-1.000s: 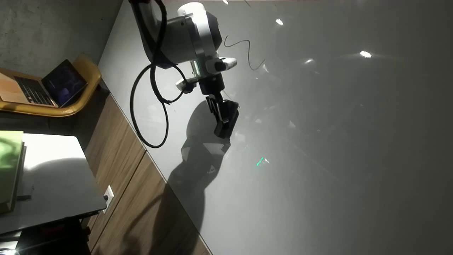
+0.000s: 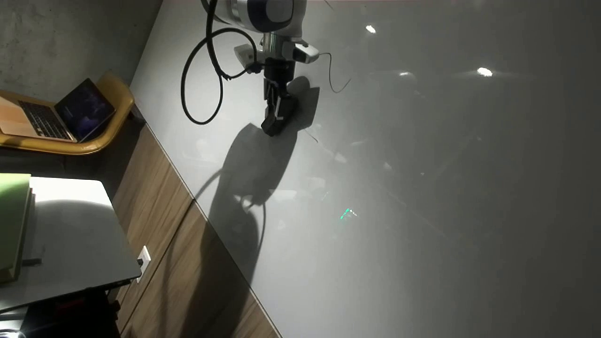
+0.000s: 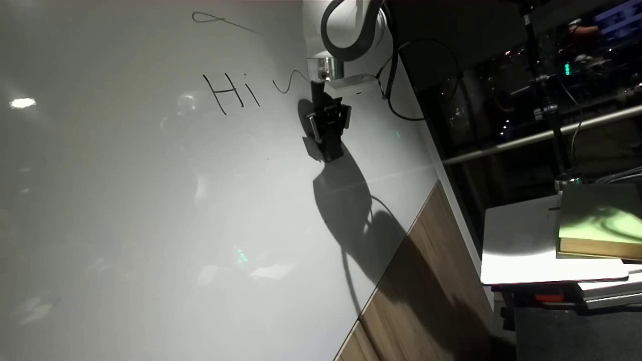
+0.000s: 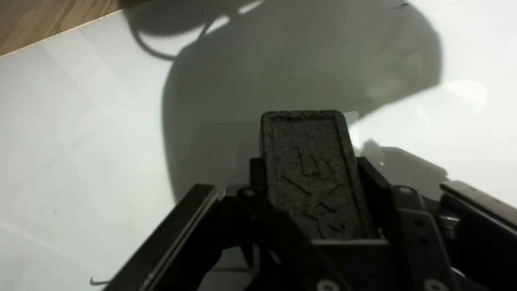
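My gripper is shut on a dark block-shaped eraser (image 4: 310, 160) with a worn, scratched face, gripped from both sides in the wrist view. In exterior view 1, the gripper (image 2: 274, 115) and eraser are close to the whiteboard (image 2: 422, 253), near its left side; whether they touch it I cannot tell. Exterior view 2 shows black "Hi" writing (image 3: 231, 91) on the board, left of my gripper (image 3: 329, 129). A wavy line (image 3: 290, 82) runs up to the arm, and a looped stroke (image 3: 207, 18) sits higher up.
A wood panel (image 2: 155, 225) borders the board's lower edge. To the side stand a table (image 2: 73, 242) with books on it and a yellow chair (image 2: 115, 107) holding a laptop (image 2: 62, 115). A black cable (image 2: 184, 84) loops beside the arm. Much of the board is open.
The gripper with the eraser has moved up and slightly left in exterior view 1. The arm now covers part of the wavy line that showed more fully before.
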